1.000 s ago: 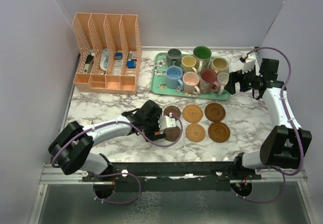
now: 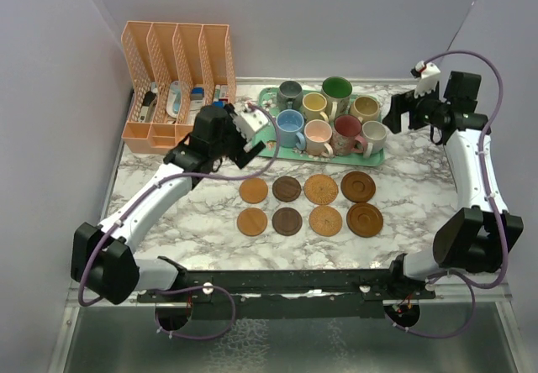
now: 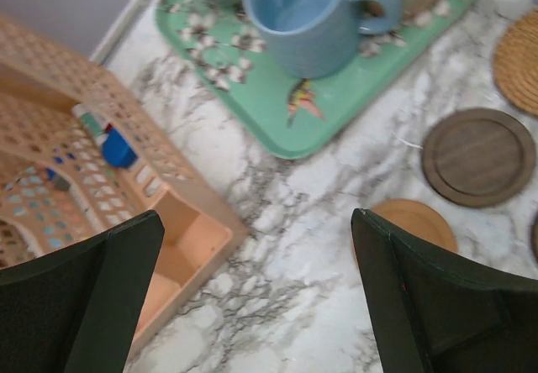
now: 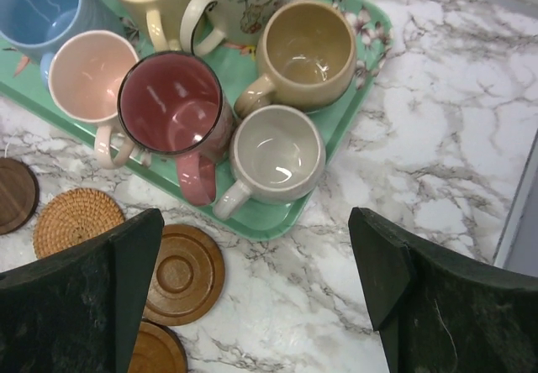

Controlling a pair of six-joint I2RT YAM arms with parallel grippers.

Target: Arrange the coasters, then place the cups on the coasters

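A green tray [image 2: 268, 150] holds several cups, among them a blue cup [image 2: 290, 125], a pink one [image 4: 89, 75], a red one [image 4: 171, 102] and a white one [image 4: 277, 156]. Several round coasters lie in two rows before the tray, such as a dark coaster [image 3: 477, 159] and a tan one [image 2: 321, 188]. My left gripper [image 2: 250, 148] is open and empty, raised just left of the tray, near the blue cup. My right gripper [image 2: 402, 112] stands open and empty at the right, above the tray's right end.
A peach organizer [image 2: 172, 138] with small items stands at the back left, beside the left gripper. Bare marble table [image 4: 437, 154] lies right of the tray and along the front.
My left gripper has risen and moved back from over the front coasters toward the tray's left end. My right arm has shifted slightly up and right.
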